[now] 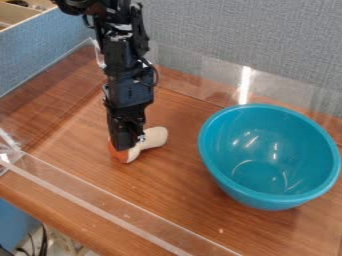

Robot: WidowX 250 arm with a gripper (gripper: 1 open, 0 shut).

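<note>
A white object with an orange end [152,139] lies on the wooden table, left of a large turquoise bowl [267,160]. My black gripper [126,140] points straight down over the object's orange end, its tips low at that end. The fingertips are dark and small, so whether anything sits between them is hard to see. The bowl appears empty.
The wooden table [80,120] has clear room left of and behind the object. A grey textured panel [227,40] stands at the back, a blue-grey wall [34,55] at the left. Cables lie below the front left edge.
</note>
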